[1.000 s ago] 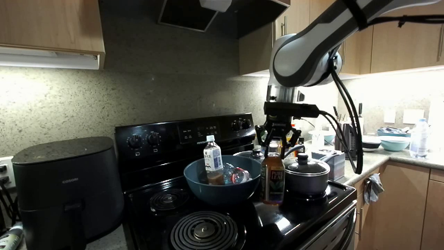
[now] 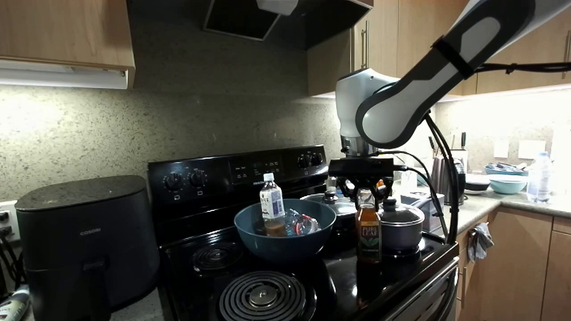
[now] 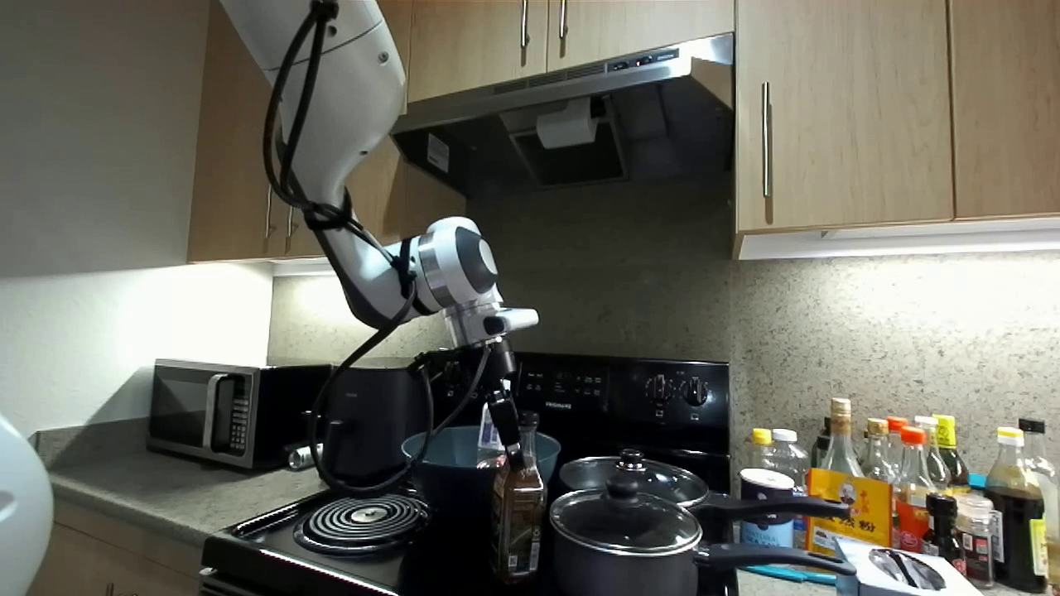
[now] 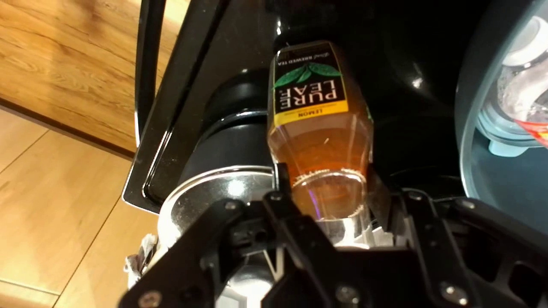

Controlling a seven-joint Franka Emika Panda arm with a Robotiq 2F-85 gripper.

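A Pure Leaf lemon tea bottle (image 2: 369, 235), amber with a dark label, stands upright in front of the lidded grey pot. My gripper (image 2: 368, 200) points down from above, shut on its clear upper part. In the wrist view one finger lies on each side of the tea bottle (image 4: 312, 120), just above the liquid line. From exterior view 2, the gripper's fingers partly cover the neck of the tea bottle (image 3: 518, 516). Whether its base touches the stove is hard to tell. A blue bowl (image 2: 286, 248) holds a white-capped bottle (image 2: 274, 202) and crumpled clear plastic (image 2: 305, 224).
The grey pot (image 2: 400, 230) sits close behind the tea bottle, its handle (image 3: 780, 558) reaching over the counter. A lidded pan (image 3: 636, 477) is beside it. A black air fryer (image 2: 85, 235) stands left of the stove. The front-left coil burner (image 2: 262, 297) is bare.
In exterior view 1 the gripper and tea bottle have shifted right, away from the bowl. The wrist has turned and sits lower. The tea bottle stays between the fingers.
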